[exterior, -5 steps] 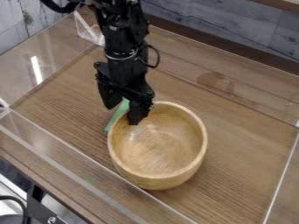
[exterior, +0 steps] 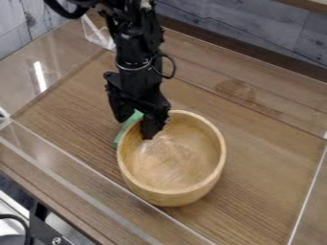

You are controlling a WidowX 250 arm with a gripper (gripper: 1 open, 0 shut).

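Note:
My black gripper (exterior: 140, 117) hangs from the top of the view, open, over the back left rim of a tan wooden bowl (exterior: 179, 165). A green object (exterior: 128, 127) stands at the bowl's left edge, partly hidden behind the gripper; I cannot tell whether the fingers touch it. The bowl's visible floor is bare.
The wooden tabletop (exterior: 255, 105) is clear to the right and to the left of the bowl. A grey plank wall (exterior: 255, 29) runs along the back right. A dark cable (exterior: 15, 230) lies at the lower left corner.
My gripper has shifted slightly over the bowl's back left rim. The bowl and the green object look unmoved.

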